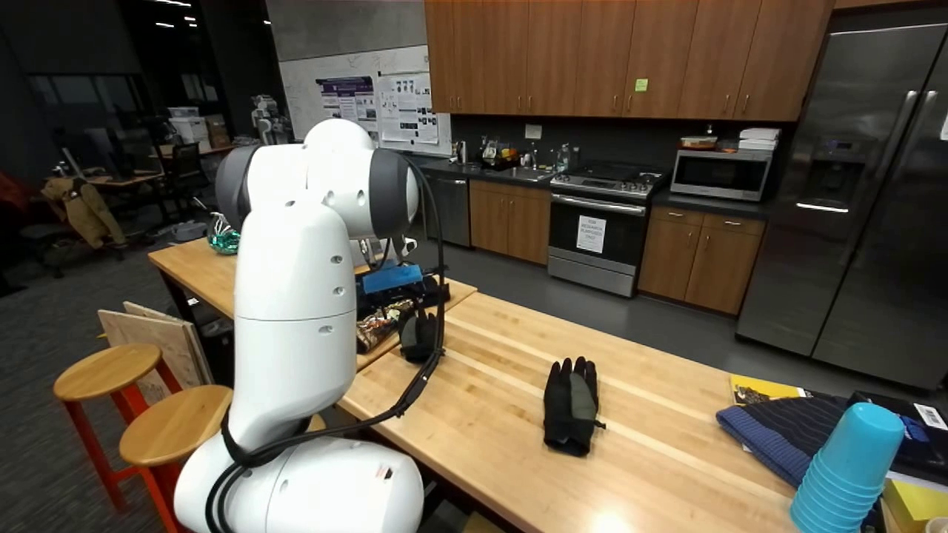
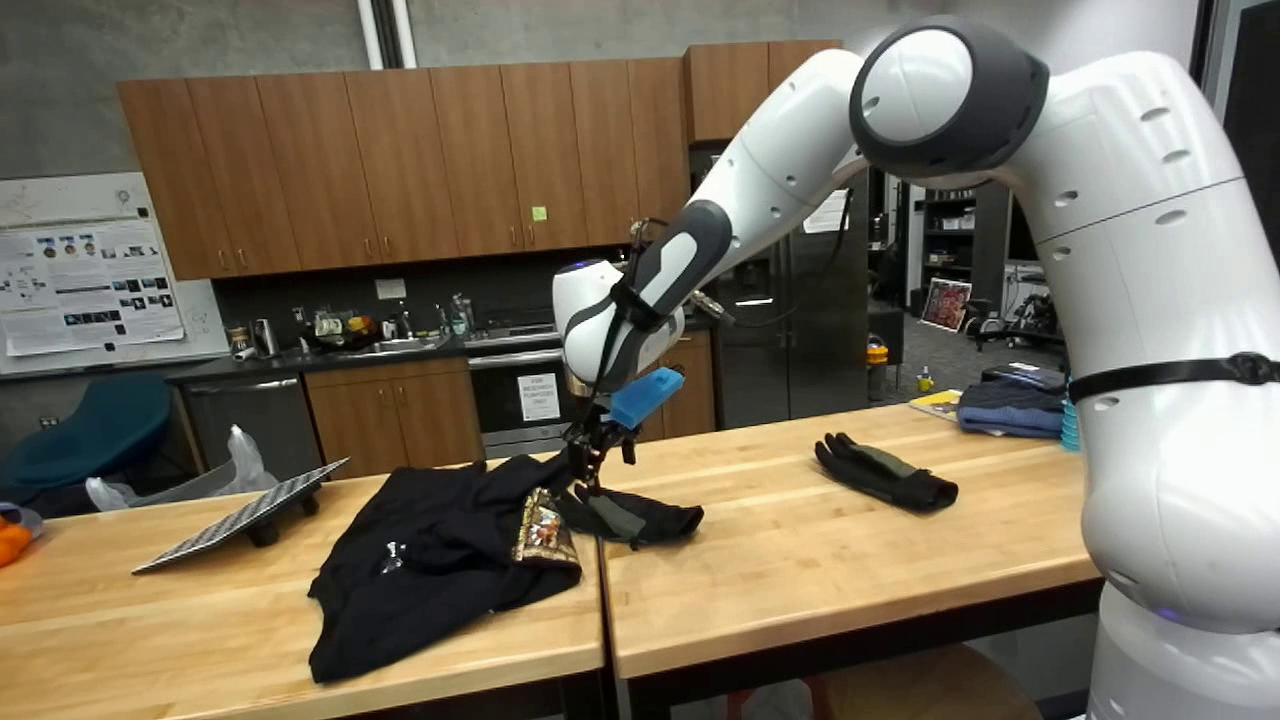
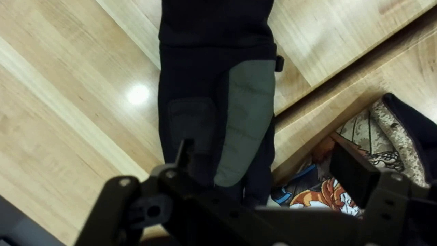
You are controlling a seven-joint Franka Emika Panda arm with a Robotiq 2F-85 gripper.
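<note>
A black glove with a grey-green patch [image 3: 248,110] lies flat on the table, its cuff toward the top of the wrist view. My gripper stands open above its finger end, the fingers apart and nothing held. One finger [image 3: 185,153] is over the glove; the other is over the printed part of a dark garment [image 3: 323,184]. The glove's fingertips are hidden by the gripper. In exterior view 2 the gripper [image 2: 603,462] is low over this glove [image 2: 654,518]; contact cannot be told. A matching glove [image 1: 570,409] rests alone farther along the table.
The black garment [image 2: 444,564] spreads over the neighbouring table, across a narrow seam. A tilted checkered board [image 2: 246,514] stands beyond it. Stacked blue cups [image 1: 844,471] and a knit hat [image 1: 782,431] occupy the far end. Bare wood surrounds the lone glove.
</note>
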